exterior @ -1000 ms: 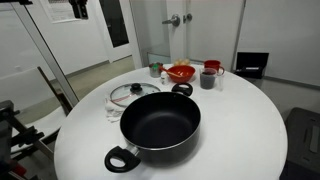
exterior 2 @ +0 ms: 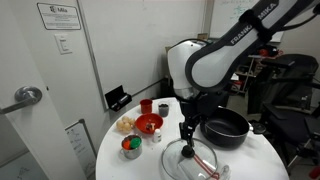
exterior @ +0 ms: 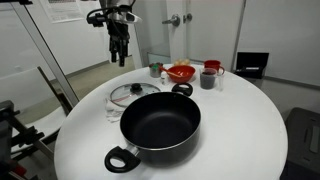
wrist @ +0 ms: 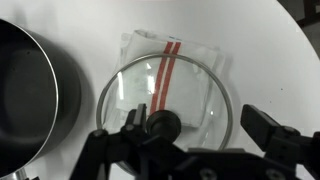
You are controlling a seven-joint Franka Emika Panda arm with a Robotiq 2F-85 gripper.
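My gripper (exterior: 118, 52) hangs open in the air above the glass lid (exterior: 124, 97), with nothing between its fingers. In the wrist view, the lid's black knob (wrist: 163, 124) lies below the spread fingers, nearer the left one. The clear lid, with a metal rim, rests partly on a folded white cloth (wrist: 195, 50) with red stripes. Beside the lid stands a large, empty black pan (exterior: 160, 122) with two handles; only its side shows in the wrist view. Part of the lid is hidden behind my gripper in the wrist view.
At the table's back stand a red bowl (exterior: 181, 73), a red mug (exterior: 213, 65), a grey cup (exterior: 208, 80) and a small metal pot (exterior 2: 132, 148) with colourful contents. A small white shaker (exterior 2: 157, 137) stands nearby. The white table (exterior: 245, 125) is clear on the right in exterior view 1.
My gripper has come down and to the right in exterior view 1, from the upper left towards the lid. The lid, pan and cloth have stayed put.
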